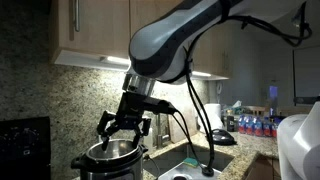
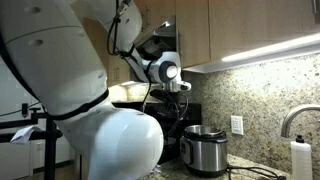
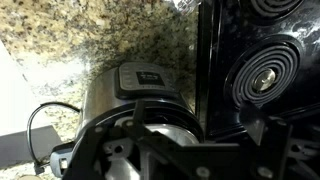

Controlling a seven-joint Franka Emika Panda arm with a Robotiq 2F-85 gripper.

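Note:
A steel electric pot with a dark rim stands upright on the counter. From the wrist view the pot shows its front panel and part of its round metal top, while my gripper's dark body covers much of the rest. My gripper hangs above the pot in exterior view 1, pointing down, open with nothing between its fingers. Exterior view 2 puts the gripper higher than the pot and to its left. Whether the pot holds anything is hidden.
A black stove with coil burners adjoins the granite counter. A faucet and a white bottle stand near the sink. Several bottles line the far counter. Cabinets hang overhead.

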